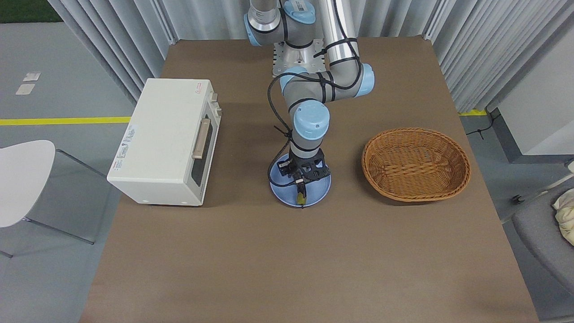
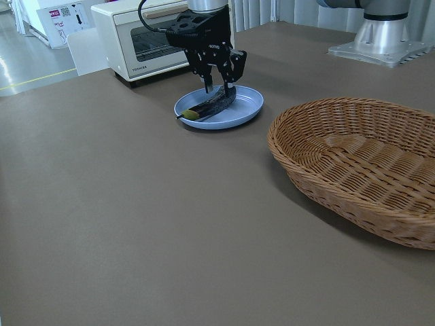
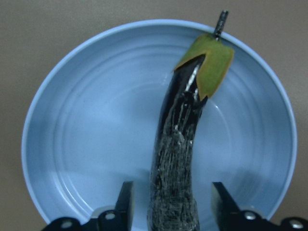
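Note:
A dark, glossy eggplant [image 3: 175, 139] with green cap and stem lies on the light blue plate [image 3: 96, 110], also seen in the left view, where the eggplant [image 2: 211, 107] rests across the plate [image 2: 238, 115]. My gripper is open above it in the wrist view, one finger on either side of the eggplant's lower end, with space showing beside each. From the front, the arm hides much of the plate and eggplant.
A white toaster oven [image 1: 154, 139] stands left of the plate. An empty wicker basket [image 1: 415, 163] sits to the right. The table's front half [image 1: 306, 264] is clear.

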